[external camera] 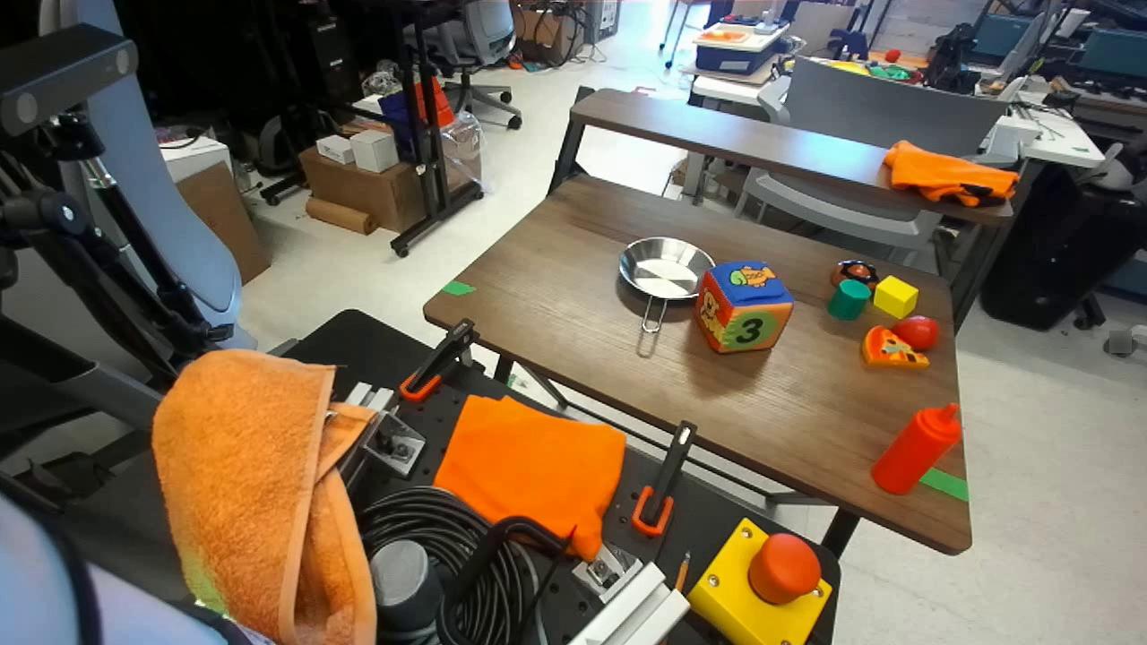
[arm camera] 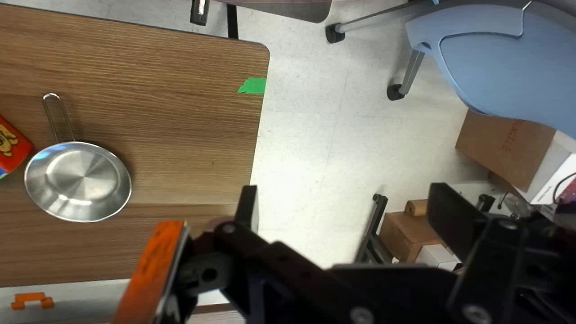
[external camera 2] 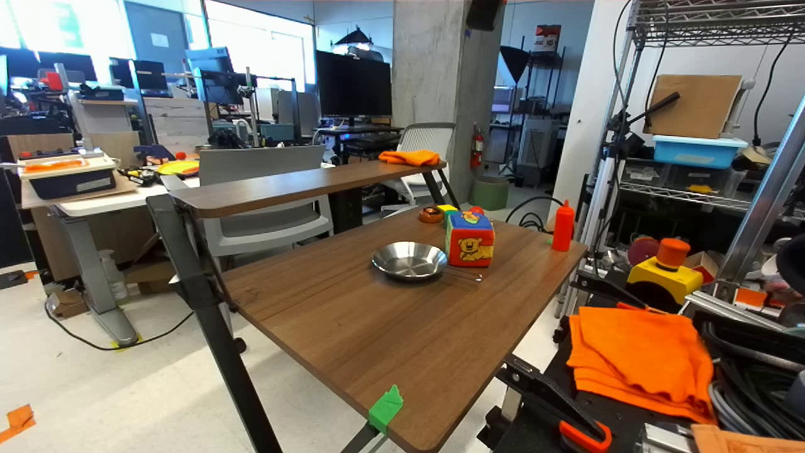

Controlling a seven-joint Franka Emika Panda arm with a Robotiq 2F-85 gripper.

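My gripper stands wide open in the wrist view, its two dark fingers far apart with only floor and boxes visible beyond the gap. Left of it, a steel pan [arm camera: 78, 181] lies flat on the brown table [arm camera: 178, 135]. Exterior view 1 has the pan [external camera: 664, 269] touching or close beside a soft number cube [external camera: 744, 308]. Toward the table's right end are a green cup [external camera: 849, 300], a yellow block [external camera: 894, 296], a red ball [external camera: 917, 332], a pizza slice [external camera: 892, 348] and an upright red bottle [external camera: 916, 450]. Neither exterior view shows the gripper's fingers.
A raised shelf [external camera: 742, 134] along the table's far side holds an orange cloth [external camera: 946, 172]. Clamps, another orange cloth [external camera: 532, 462] and a yellow box with a red button [external camera: 765, 586] occupy the black bench nearby. The table's left part is bare.
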